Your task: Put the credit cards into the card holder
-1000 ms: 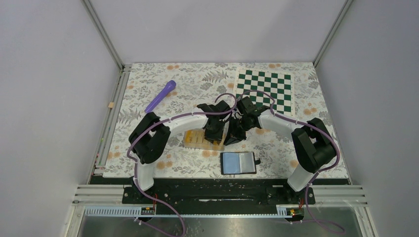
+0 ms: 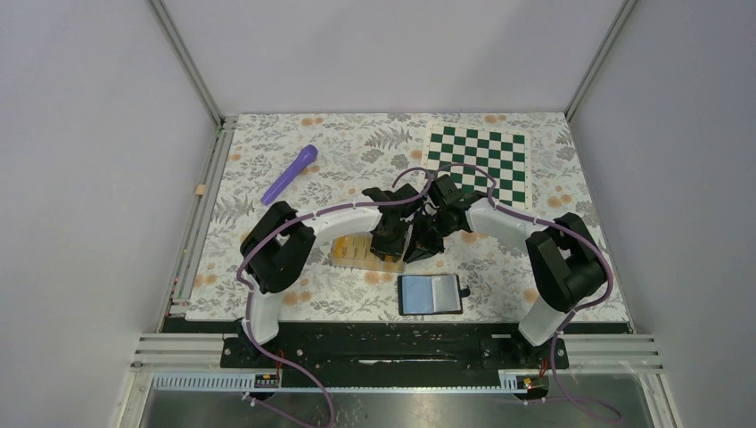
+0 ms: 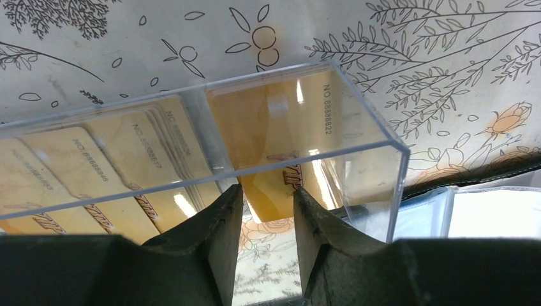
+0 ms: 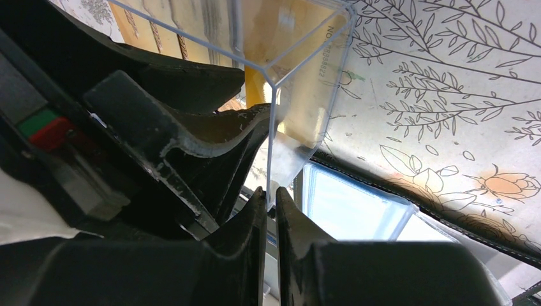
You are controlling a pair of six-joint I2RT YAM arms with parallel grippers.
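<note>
Yellow credit cards (image 3: 274, 121) stand in a clear box (image 3: 392, 172) that fills much of the left wrist view, several stacks side by side. My left gripper reaches into the box's front at its rightmost stack; its fingertips stand apart, with a card's lower part showing between them. Whether they clamp that card is unclear. My right gripper is shut on the clear box's corner edge. Below the arms in the top view lies the card holder (image 2: 431, 294), spread flat, blue on the left and whitish on the right.
A purple microphone-like object (image 2: 290, 174) lies at the back left, and a green checkered board (image 2: 481, 160) at the back right. The two grippers are close together at the box's right end. Patterned cloth (image 2: 357, 308) left of the holder is clear.
My left gripper has shifted slightly right and toward the front, over the box's right end. The right arm, the clear box and the card holder look unmoved.
</note>
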